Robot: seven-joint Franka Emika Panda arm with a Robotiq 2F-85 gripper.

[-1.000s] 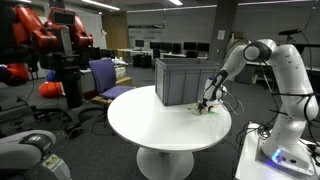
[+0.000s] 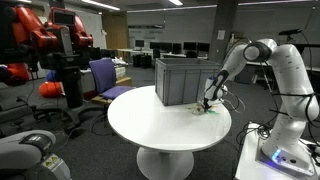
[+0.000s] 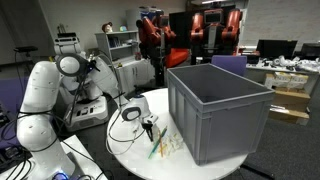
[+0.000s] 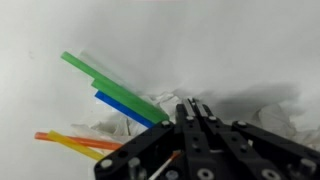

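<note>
In the wrist view my gripper is shut, and nothing shows between its fingertips. Left of it lie a green strip (image 4: 112,84), a blue strip (image 4: 122,105), an orange strip (image 4: 62,137) and a yellow strip (image 4: 80,147), like straws. Their right ends run under the gripper, out of sight. Crumpled white material (image 4: 112,126), perhaps thin plastic or tissue, lies beneath the strips and around the fingers; whether they touch it I cannot tell. In the second exterior view the gripper (image 3: 150,131) is low over the white table, near the green strip (image 3: 155,149).
A large grey bin (image 2: 184,82) stands on the round white table (image 2: 150,122), close behind the strips. The table's left and front areas are bare. A purple chair (image 2: 104,76) and a dark stand with red parts (image 2: 66,60) are beyond the table.
</note>
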